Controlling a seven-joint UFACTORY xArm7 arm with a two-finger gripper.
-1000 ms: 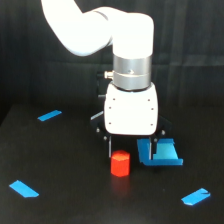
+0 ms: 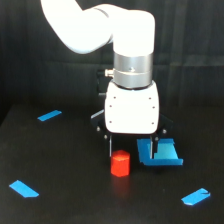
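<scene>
A red block (image 2: 120, 164) sits on the dark table below my white gripper (image 2: 131, 145), whose body hangs over it with thin dark fingers at either side. The left finger is close by the block's upper left; the right finger is in front of a blue tray (image 2: 167, 158), which lies to the right of the block. The fingers appear spread apart, with nothing visible held between them; whether the block is between them in depth I cannot tell.
Blue tape strips (image 2: 23, 189) mark the table at front left, back left and front right (image 2: 195, 197). The dark table (image 2: 70, 190) is otherwise clear around the block and tray.
The block and tray look unmoved.
</scene>
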